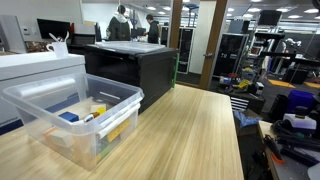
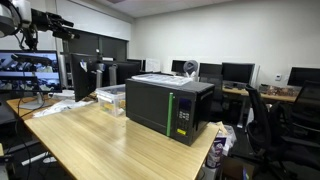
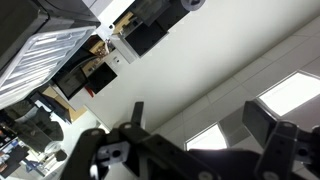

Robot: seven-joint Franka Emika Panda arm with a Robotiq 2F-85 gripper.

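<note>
In the wrist view my gripper is open, its two dark fingers wide apart with only pale wall and ceiling beyond them. It is aimed away from the table. Exterior view 2 has the arm raised high at the upper left, well clear of the tabletop (image 2: 110,140). A clear plastic bin (image 1: 75,118) stands on the table at the left of exterior view 1. Inside lie a blue item (image 1: 68,117), a yellow item (image 1: 98,109) and other small things that are hard to make out.
Behind the bin sits a black microwave (image 2: 160,108) with a green strip on its front and papers on top. The wooden tabletop (image 1: 185,140) in front is bare. A white mug (image 1: 57,47) holding utensils stands at the back left.
</note>
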